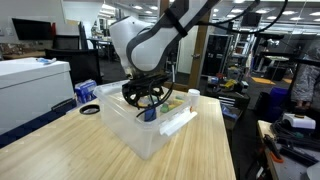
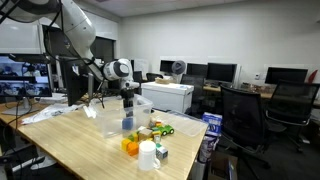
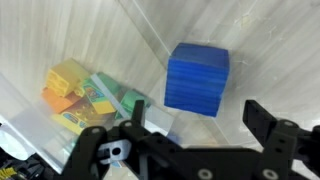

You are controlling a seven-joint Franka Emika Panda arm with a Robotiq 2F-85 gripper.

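Observation:
A blue block [image 3: 196, 78] lies inside the clear plastic bin [image 1: 140, 136], on its bottom. Through the bin's wall it also shows as a blue patch in both exterior views. My gripper is open, its dark fingers to either side of the block's near end in the wrist view, with nothing held. From the side, the gripper [image 1: 146, 100] reaches down into the bin from above. The fingers do not touch the block.
Several coloured toy blocks [image 3: 75, 95] lie outside the bin wall. A white cup [image 2: 147, 155] and a blue box [image 2: 209, 138] stand on the table. A black ring [image 1: 90, 109] lies beside the bin. Bare tabletop [image 1: 65, 150] stretches out in front.

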